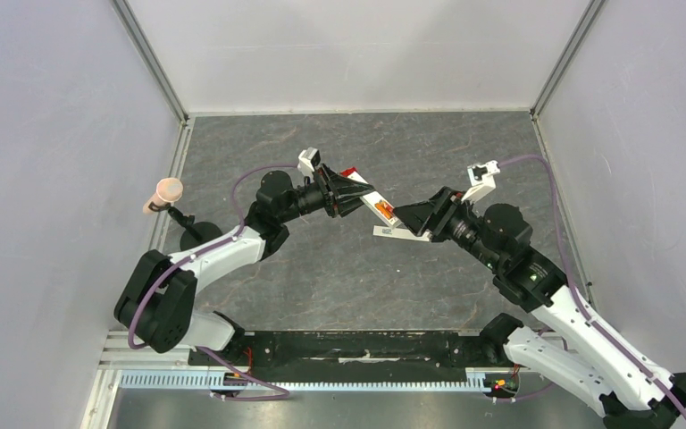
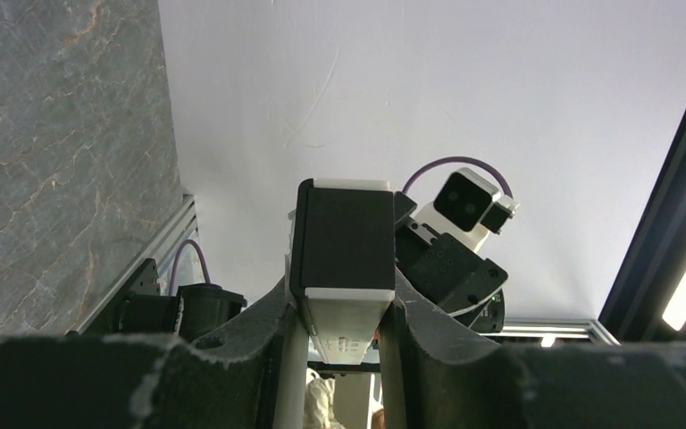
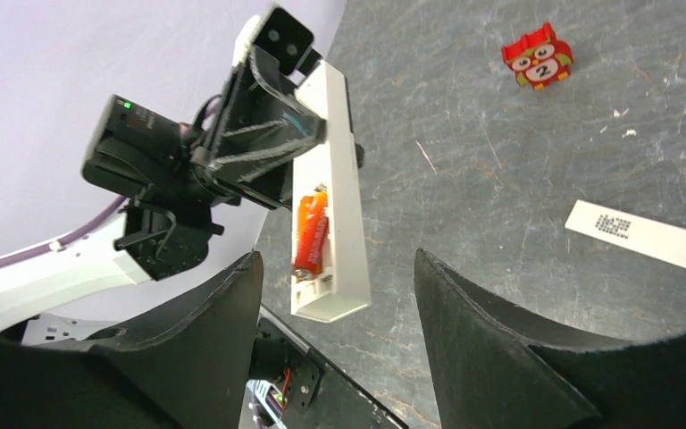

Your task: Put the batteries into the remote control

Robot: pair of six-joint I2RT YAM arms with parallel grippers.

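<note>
The white remote control [image 1: 369,199] is held in the air by my left gripper [image 1: 348,192], shut on its upper part; in the left wrist view the remote's end [image 2: 343,322] sits between the fingers. Orange batteries [image 3: 312,234] lie in its open compartment at the lower end; whether they are fully seated I cannot tell. My right gripper stands open just beside that lower end, nothing visibly between its fingers.
A long white strip [image 3: 643,237] with a printed code, possibly the remote's cover, lies on the grey floor [image 1: 339,277]. A red owl block [image 3: 537,55] lies farther back. Walls bound both sides.
</note>
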